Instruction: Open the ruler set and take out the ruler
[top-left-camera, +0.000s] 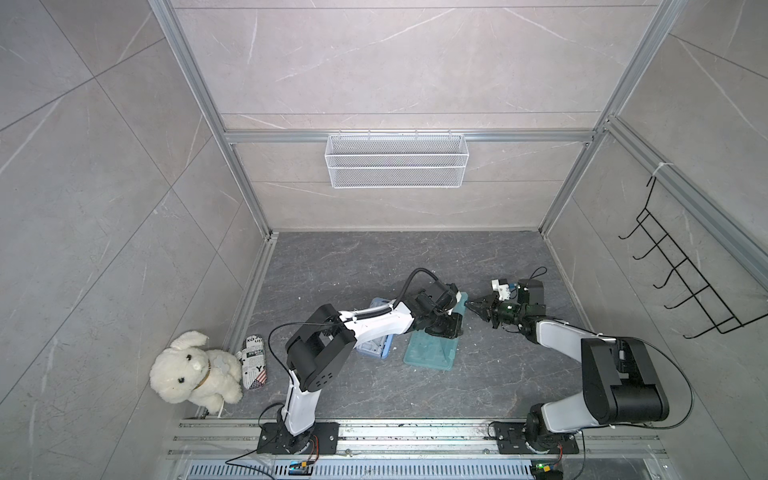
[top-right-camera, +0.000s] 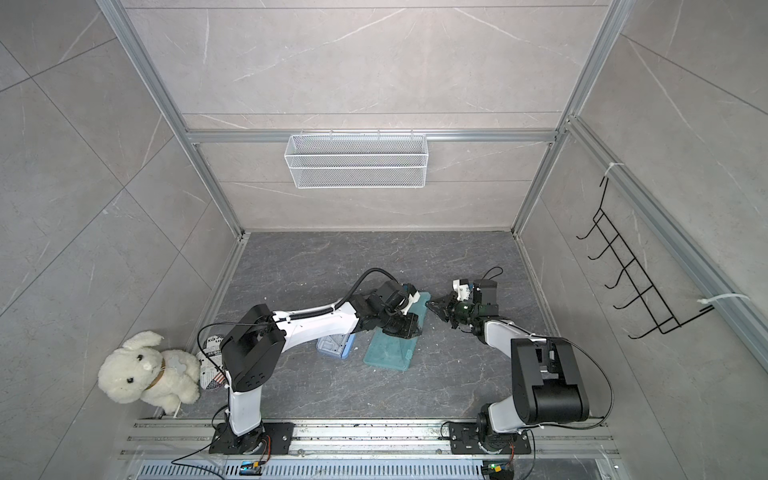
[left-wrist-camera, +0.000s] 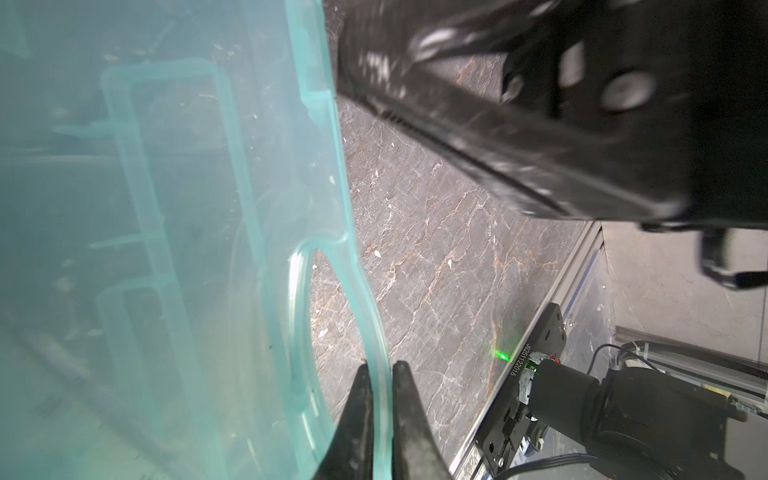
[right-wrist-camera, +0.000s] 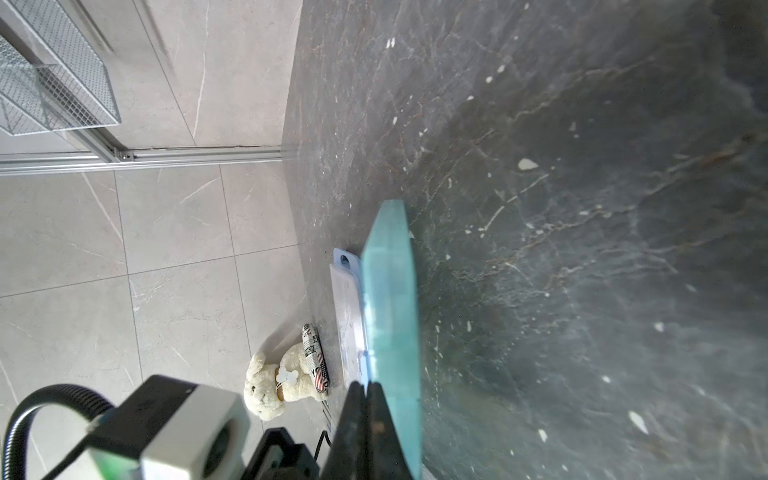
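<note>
A translucent teal case (top-left-camera: 430, 353), apparently the ruler set, is held up off the dark floor by my left gripper, partly under my left arm. In the left wrist view, rounded rectangular outlines show on the case (left-wrist-camera: 184, 264). My left gripper is shut on the curved rim of its handle. The right gripper is shut, nothing between its fingers; in its own view the teal case (right-wrist-camera: 392, 304) appears as a narrow slab outside them. From above, the right gripper (top-left-camera: 469, 301) is close to the case's far right corner. I cannot tell whether they touch.
A blue case (top-left-camera: 374, 346) is left of the teal one, partly covered by my left arm. A white plush toy (top-left-camera: 192, 372) and a printed packet (top-left-camera: 253, 361) are far left. A wire basket (top-left-camera: 397, 160) hangs on the back wall. Floor behind both arms is clear.
</note>
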